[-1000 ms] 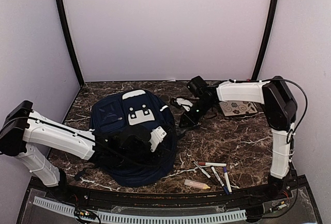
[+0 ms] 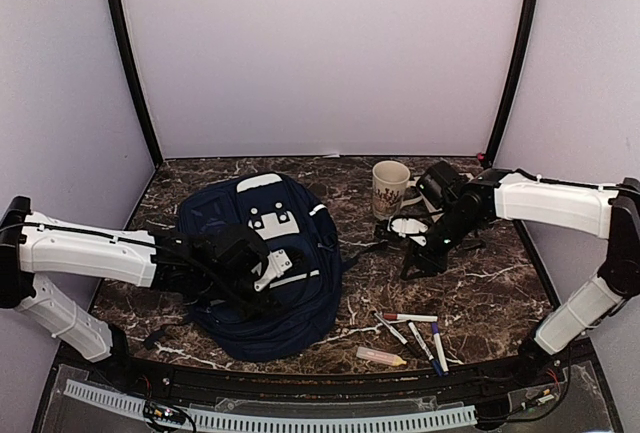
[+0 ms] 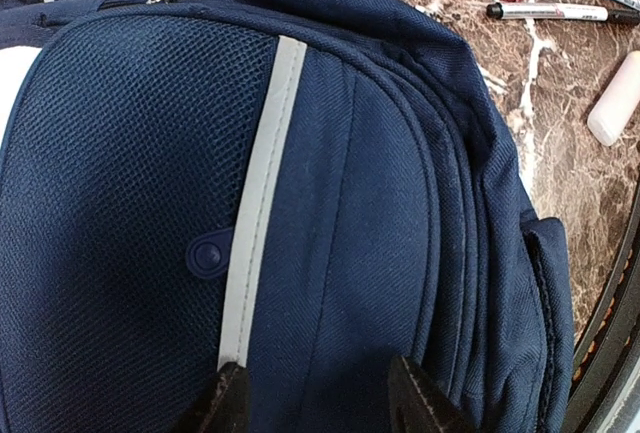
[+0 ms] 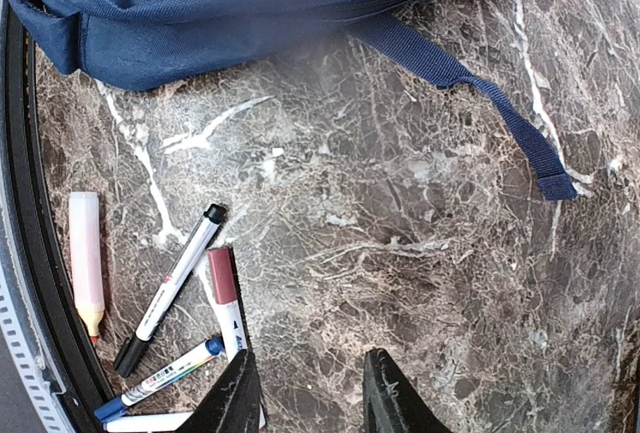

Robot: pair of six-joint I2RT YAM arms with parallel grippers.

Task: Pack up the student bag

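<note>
A navy backpack (image 2: pixel 260 325) with grey strips lies flat on the left of the table, its main flap facing up; in the left wrist view the backpack (image 3: pixel 370 203) fills most of the picture. Above it my left gripper stands open, nothing between its fingers. Out over bare table, right of the bag, is my right gripper, its fingers apart and empty. Several pens lie near the front edge, among them a red-capped marker (image 4: pixel 226 298), a black-capped marker (image 4: pixel 172 288), a blue-capped marker (image 4: pixel 165 377) and a pink highlighter (image 4: pixel 87 258).
A patterned cup (image 2: pixel 390 187) stands at the back, right of the bag. Behind the right arm, a pale patterned object is mostly hidden. A bag strap (image 4: pixel 510 113) trails over the table.
My right arm has swung right and toward the front, away from the bag, uncovering the cup. The left gripper has shifted left and a little down over the bag.
</note>
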